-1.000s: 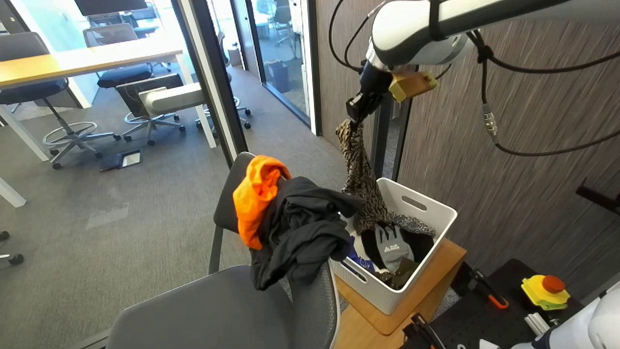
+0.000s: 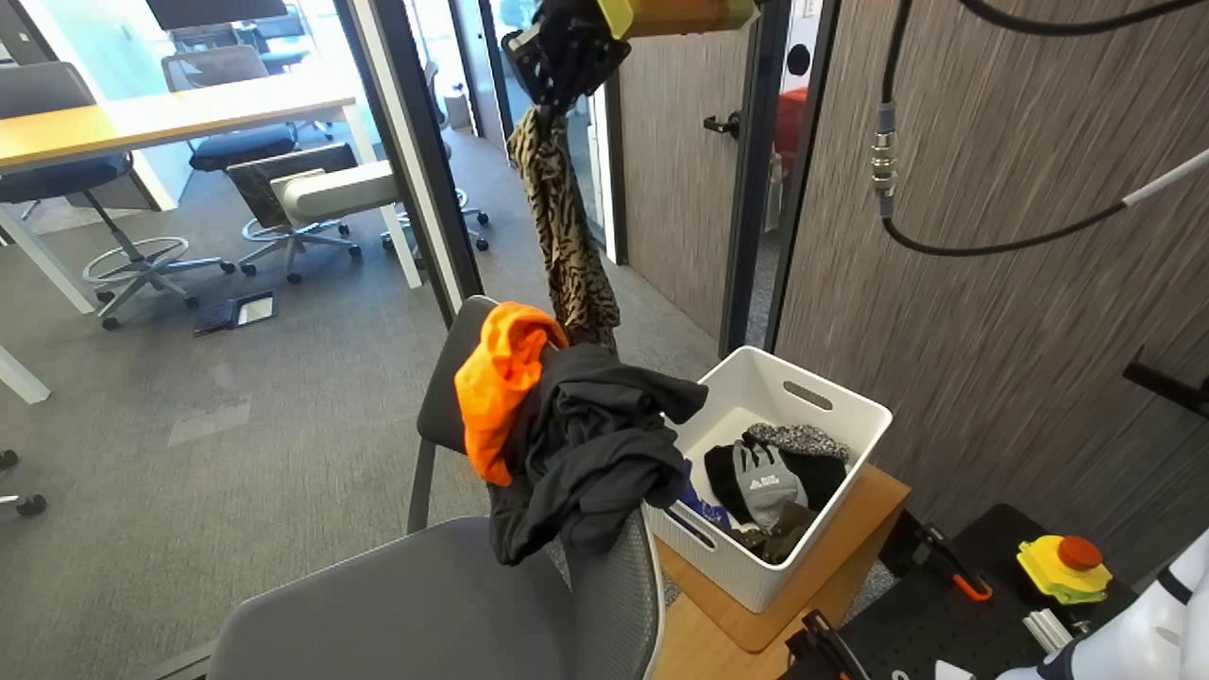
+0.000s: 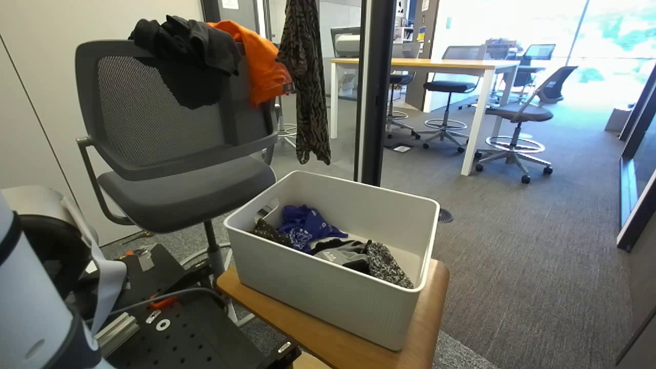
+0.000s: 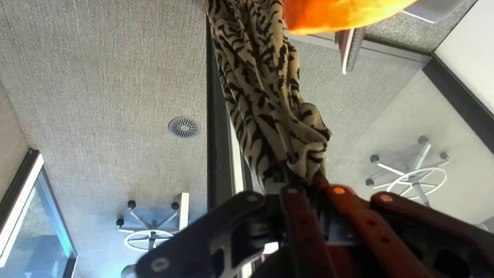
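Observation:
My gripper (image 2: 549,110) is high at the top of exterior view 1, shut on one end of an animal-print scarf (image 2: 568,227). The scarf hangs down in a long strip, its lower end behind the clothes on the chair in that view; in exterior view 2 the scarf (image 3: 305,92) hangs clear of the floor between chair and glass frame. At the wrist, the cloth (image 4: 264,92) runs into the fingertips. Over the chair back lie an orange garment (image 2: 499,385) and a black garment (image 2: 601,442). The white bin (image 3: 332,307) stands apart from the scarf.
Inside the bin are a grey-and-black glove (image 2: 767,482), a blue bandana (image 3: 304,224) and a speckled cloth (image 3: 387,264). The bin sits on a wooden stand (image 2: 731,623). A dark upright frame (image 3: 373,92) rises behind the scarf. Open floor lies beyond.
My gripper has moved up and to the left in exterior view 1, carrying the scarf out of the bin toward the chair back. The garments on the chair have stayed put.

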